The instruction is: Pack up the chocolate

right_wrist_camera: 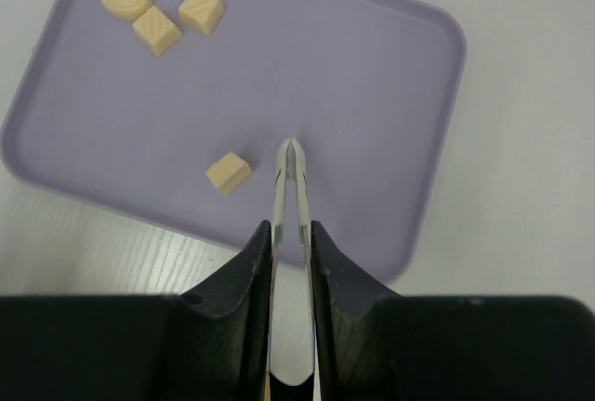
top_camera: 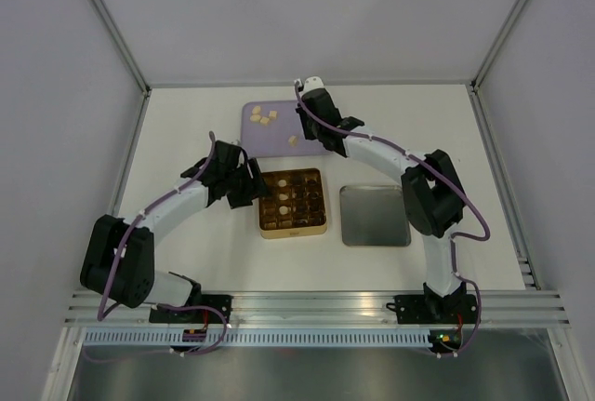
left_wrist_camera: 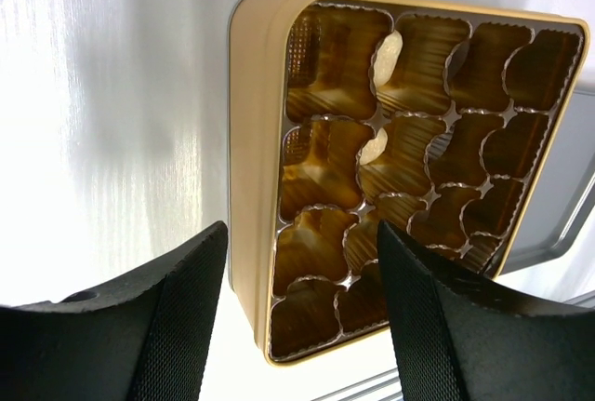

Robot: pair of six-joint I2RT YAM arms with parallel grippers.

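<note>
A brown compartmented chocolate box sits mid-table; in the left wrist view two pale pieces lie in its cells. My left gripper is over the box's left side, its fingers apart with nothing seen between them. On the purple tray are several cream chocolates, square and round, with a lone square near the middle. My right gripper is over the tray, its fingers shut on white tweezers, whose tips are together beside that square, with no chocolate visible between them.
A grey empty tray lies right of the box. The white table is clear at the left, the front and the back right. Walls bound the work area.
</note>
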